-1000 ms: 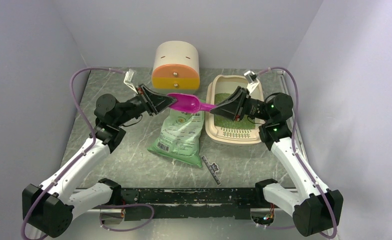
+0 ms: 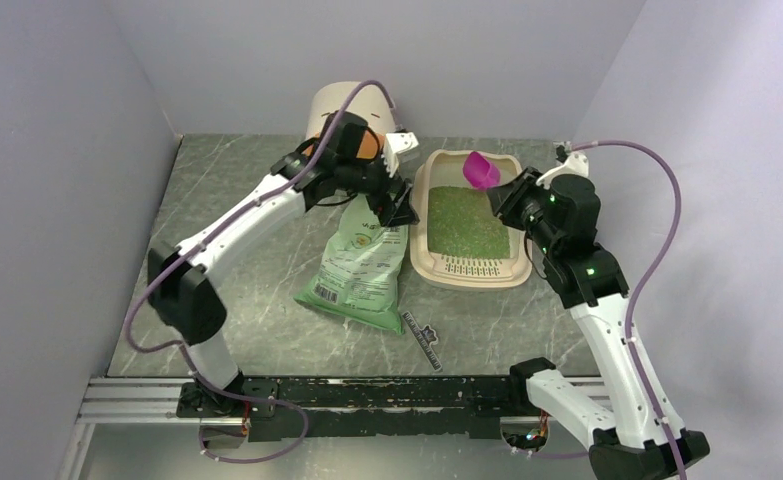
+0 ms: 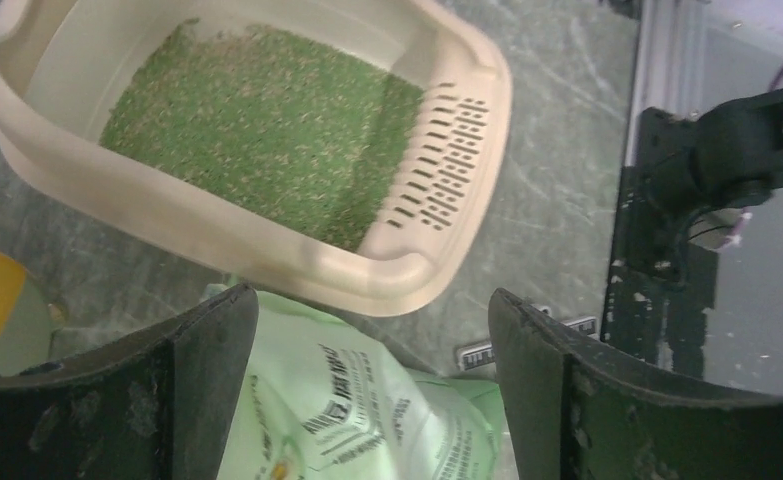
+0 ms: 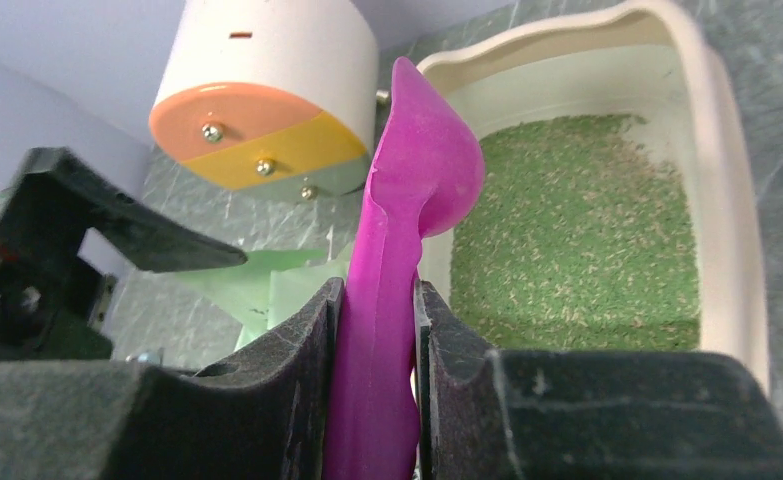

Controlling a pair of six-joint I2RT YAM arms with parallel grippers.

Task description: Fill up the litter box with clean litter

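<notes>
The cream litter box [image 2: 425, 262] holds a layer of green pellets [image 3: 257, 120]. My right gripper [image 2: 503, 205] is shut on a magenta scoop [image 4: 422, 150] by its handle, held over the box's rear part. My left gripper hangs open above the top of the green-white litter bag [image 2: 349, 280], which lies left of the box; nothing shows between its fingers in the left wrist view.
A white drum-shaped cabinet [image 4: 267, 60] with orange and yellow drawers stands behind the bag, partly hidden by my left arm. A dark clip [image 2: 419, 338] lies at the front. The table's left side is clear.
My left gripper has moved right, over the bag's top beside the box. My right gripper has carried the scoop rightward and back over the box, turning it; earlier both grippers met at the scoop.
</notes>
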